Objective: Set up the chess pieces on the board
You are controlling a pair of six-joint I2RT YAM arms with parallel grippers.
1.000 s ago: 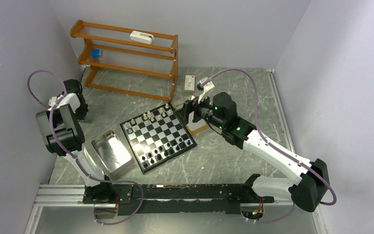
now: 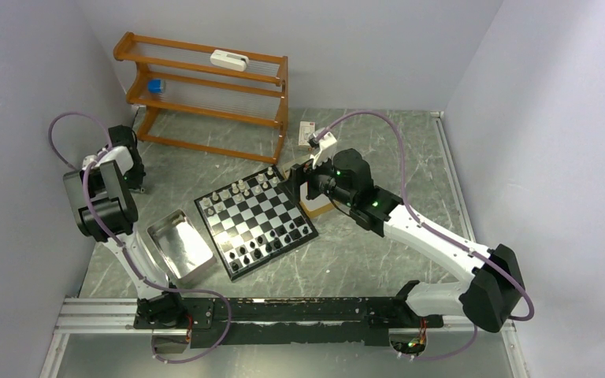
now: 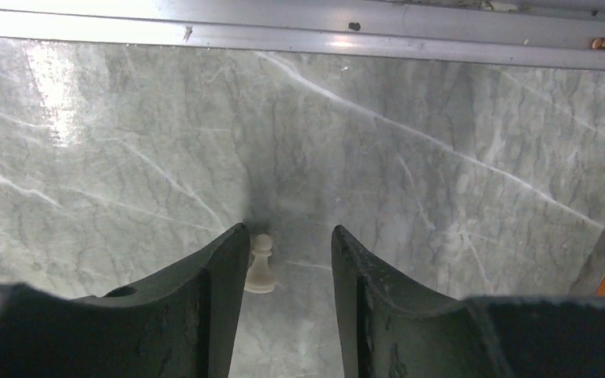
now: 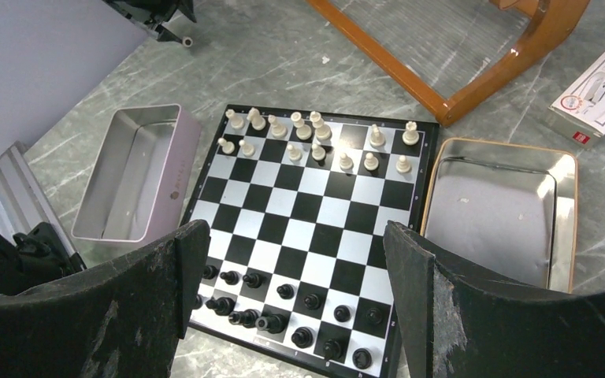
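Note:
A white chess piece [image 3: 261, 273] lies on the grey floor at the far left, between the fingers of my left gripper, which stand apart. The chessboard [image 4: 299, 228] carries rows of white pieces [image 4: 346, 161] along one side and black pieces [image 4: 302, 337] along the other. My right gripper is open above the board, nothing between its fingers.
A metal tray [image 2: 180, 244] lies left of the board, a second tray [image 4: 496, 220] at its other side. A wooden rack [image 2: 201, 112] with a small box [image 2: 306, 134] beside it stands at the back.
The left arm has shifted slightly toward the back and right at the far left. The right arm has moved a little leftward.

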